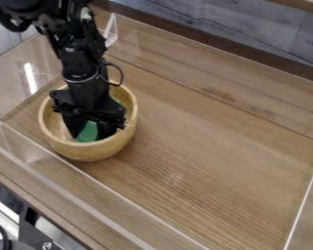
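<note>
A round wooden bowl (86, 146) sits at the left of the wooden table, with a green object (86, 132) inside it, mostly covered by my black gripper (91, 122). The gripper reaches down from the top left into the bowl, its fingers around or on the green object; the contact is partly hidden.
The table (225, 146) is bare and free to the right. A grey wall runs along the back. Clear edges border the left side, with dark cables beyond at the bottom left.
</note>
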